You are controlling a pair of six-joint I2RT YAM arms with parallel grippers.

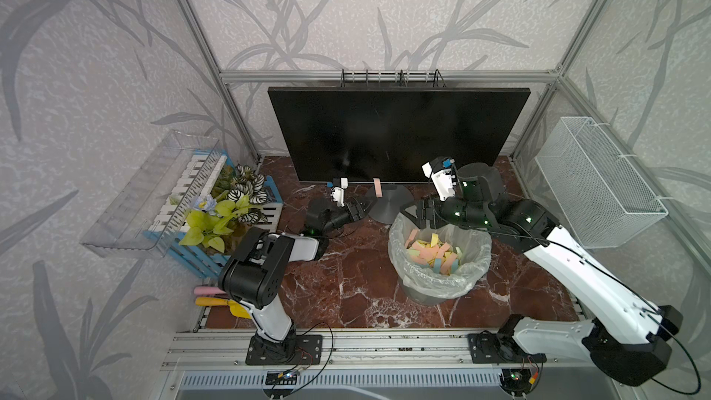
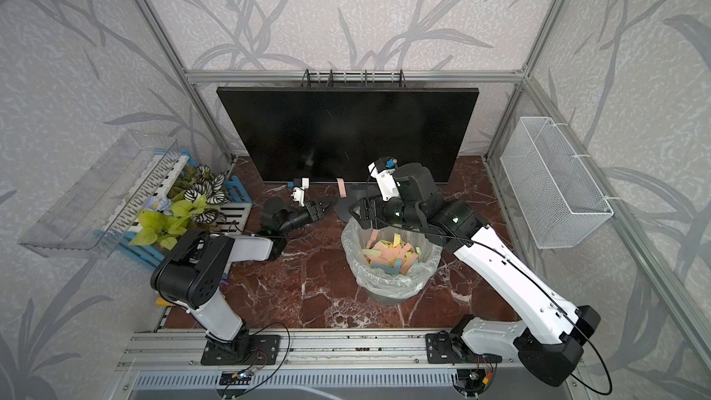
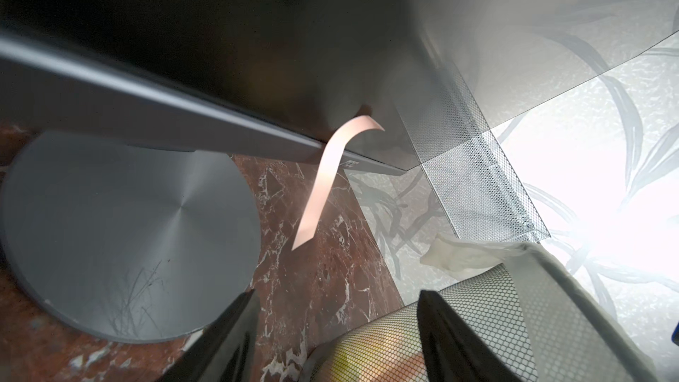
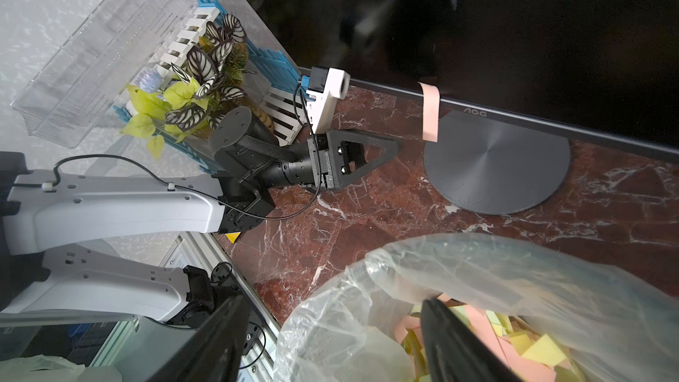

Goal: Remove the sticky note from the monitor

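Observation:
A pink sticky note (image 1: 377,187) hangs from the lower edge of the black monitor (image 1: 400,137), left of the middle. In the left wrist view the note (image 3: 327,173) curls away from the bezel, its lower end free in the air. My left gripper (image 1: 368,208) stands just left of and below the note, apart from it; its fingers (image 3: 230,332) are spread with nothing between them. Over the bin's back rim, right of the note, my right gripper (image 1: 414,215) is also open and empty, its fingers (image 4: 452,332) apart in the right wrist view.
A bin (image 1: 480,263) lined with a clear bag holds many paper scraps and stands on the right of the marble table (image 1: 337,289). The round monitor stand (image 4: 488,162) lies behind it. Plants (image 1: 218,218) fill the left side; a white wire basket (image 1: 603,185) hangs at right.

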